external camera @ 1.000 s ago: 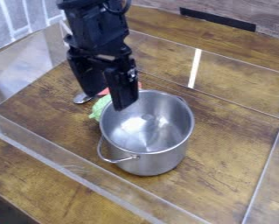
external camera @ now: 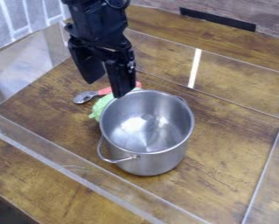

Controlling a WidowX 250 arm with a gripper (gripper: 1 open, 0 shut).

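The black gripper (external camera: 104, 80) hangs above the back-left rim of a large steel pot (external camera: 148, 144), which has a wire handle lowered at its left side. A green leafy item (external camera: 101, 106) lies behind the pot on the left, partly hidden by it. A spoon (external camera: 86, 96) and a small red item (external camera: 104, 90) lie beside it, partly behind the gripper. The gap between the fingertips is hard to make out.
The wooden table (external camera: 223, 166) has clear room right of the pot and at the front left. Transparent edging or strips run across it at the left and right.
The gripper has moved up and slightly left, away from over the pot's interior, uncovering more of the items behind the pot. The pot has not moved.
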